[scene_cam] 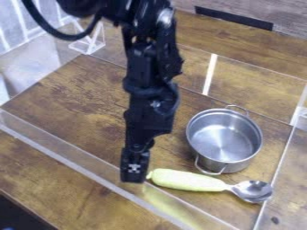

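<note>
My black gripper (139, 166) hangs low in the middle of the view, its tip just left of the handle end of a spoon. The spoon has a pale yellow-green handle (189, 181) and a metal bowl (249, 190), and lies on the wooden surface. Whether the fingers are open is hard to make out. A steel pot (224, 135) with loop handles sits to the right of the arm, behind the spoon.
The wooden table (66, 108) is clear on the left and at the back. Clear strips run along the front left and right. A white structure stands at the upper left edge.
</note>
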